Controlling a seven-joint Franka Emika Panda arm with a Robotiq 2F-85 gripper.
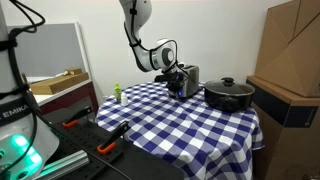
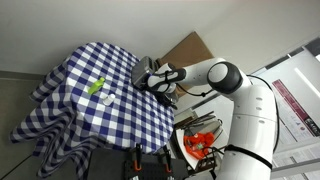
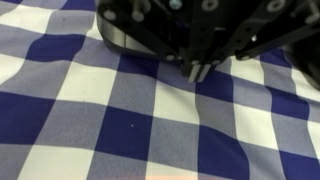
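My gripper is shut; its two fingertips sit side by side low over the checked cloth, and nothing shows between them. In exterior view 1 the gripper is at the front of a grey, boxy appliance that looks like a toaster. A dark, rounded edge, perhaps the base of that appliance, lies just left of the fingers in the wrist view. Whether they touch it I cannot tell. From exterior view 2, the arm hides part of the appliance and the fingertips.
A dark lidded pot stands right of the appliance. A green item and a small white item lie at the cloth's left. The front and middle of the blue-and-white checked cloth are clear. Cardboard boxes rise at the right.
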